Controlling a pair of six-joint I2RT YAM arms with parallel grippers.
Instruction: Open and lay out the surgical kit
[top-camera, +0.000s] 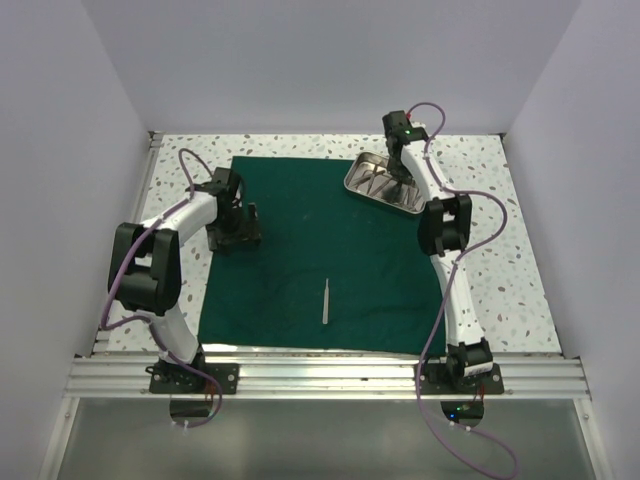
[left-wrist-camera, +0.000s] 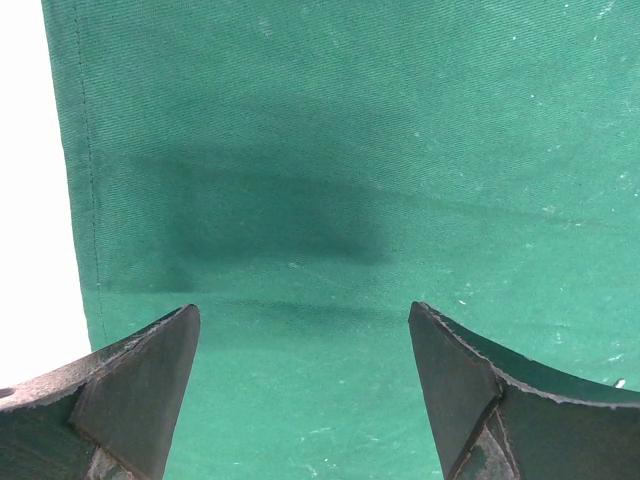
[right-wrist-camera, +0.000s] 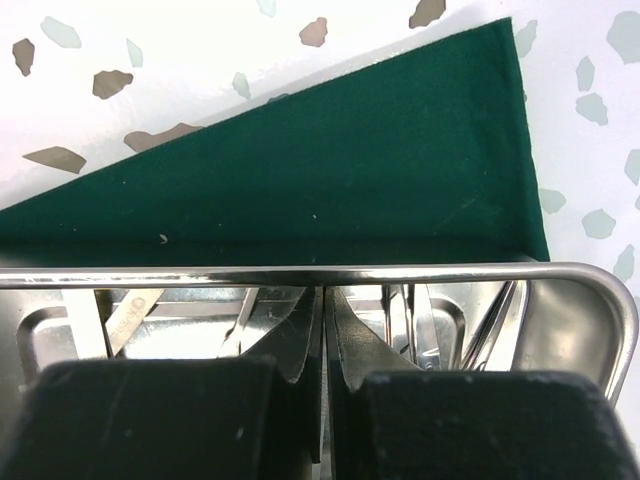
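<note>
The metal tray (top-camera: 358, 186) sits at the back right, with several instruments lying in it. In the right wrist view its rim (right-wrist-camera: 200, 277) crosses the picture, and slim metal instruments (right-wrist-camera: 425, 325) show on both sides of my fingers. My right gripper is shut over the tray; nothing shows between its fingers, whose undersides are hidden. One slender silver instrument (top-camera: 325, 302) lies on the green cloth (top-camera: 270, 300) near the front middle. Over the cloth's left edge, my left gripper stands open, with only bare cloth between its fingers.
Most of the cloth is bare, with wide free room at its middle and left. The speckled white table (top-camera: 500, 270) surrounds it. Purple cables (top-camera: 480, 247) trail along the arms. Grey walls (top-camera: 330, 70) stand behind and at the sides.
</note>
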